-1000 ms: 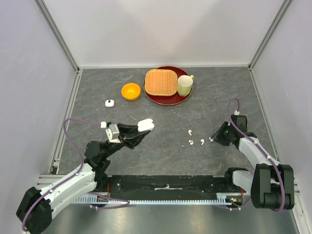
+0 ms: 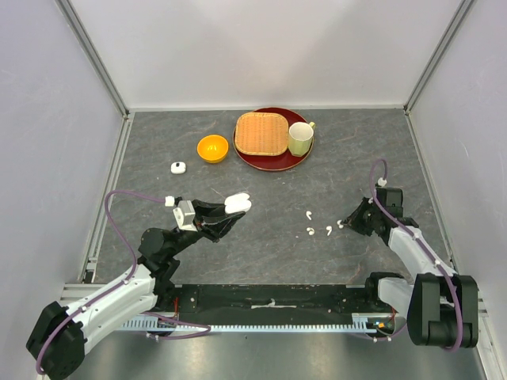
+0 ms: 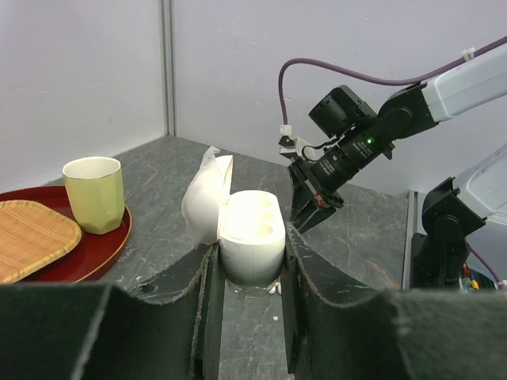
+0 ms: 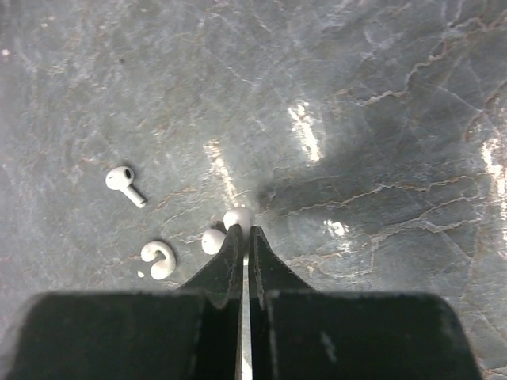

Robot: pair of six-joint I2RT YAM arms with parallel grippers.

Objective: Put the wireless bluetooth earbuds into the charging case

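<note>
In the left wrist view my left gripper is shut on the white charging case, its lid raised. The case hangs left of centre in the top view. At the right of the table, my right gripper is shut on a small white earbud, low over the surface; its fingers hide most of it. Beside it lies another white earbud, partly covered by a finger. A curled white earbud and a stemmed one lie farther left.
A yellow bowl and a small white box stand at the back left. The red plate carries a woven tray and a pale green cup. Grey table between the arms is mostly clear.
The right gripper has shifted slightly. My left arm and the case have stayed in place.
</note>
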